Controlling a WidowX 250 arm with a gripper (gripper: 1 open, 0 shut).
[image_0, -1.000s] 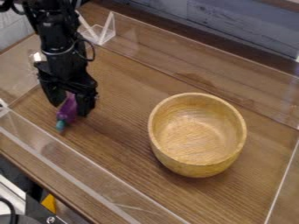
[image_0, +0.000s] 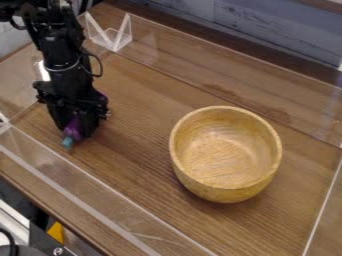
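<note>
My black gripper (image_0: 72, 108) is low over the wooden table at the left, shut on a small purple object (image_0: 72, 132) with a teal tip. Much of the object is hidden by the dark fingers, and its lower end shows just below them.
A large yellow bowl (image_0: 225, 150) stands at the right. The middle and upper right of the table (image_0: 201, 50) are clear. The table's front left edge runs along the lower left, with cables below it.
The gripper has moved slightly left and its fingers have drawn together around the purple object, which is now more hidden and sits slightly further left than a second ago.
</note>
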